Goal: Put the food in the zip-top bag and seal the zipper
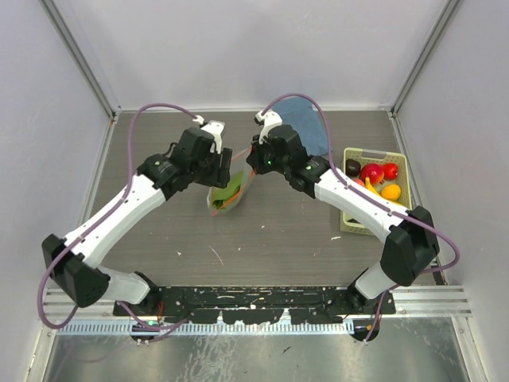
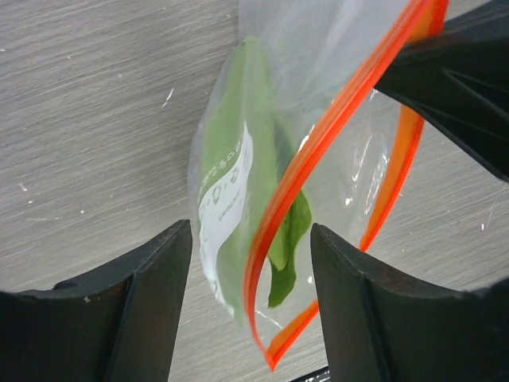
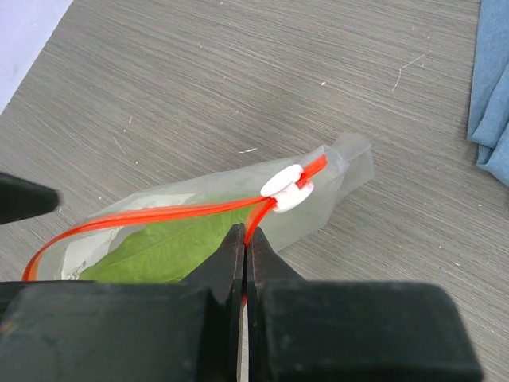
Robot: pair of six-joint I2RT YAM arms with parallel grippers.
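Observation:
A clear zip top bag (image 2: 219, 191) with an orange zipper edge lies tilted between the grippers, green leafy food (image 2: 282, 255) inside it. My left gripper is open over the bag's mouth, one orange edge running between its fingers. My right gripper is shut on the bag's orange zipper edge, beside the white slider (image 3: 282, 181).
A basket (image 1: 350, 223) of mixed fruit and vegetables stands at the right. A folded blue cloth (image 1: 306, 123) lies at the back. The grey table is clear in front and at the left.

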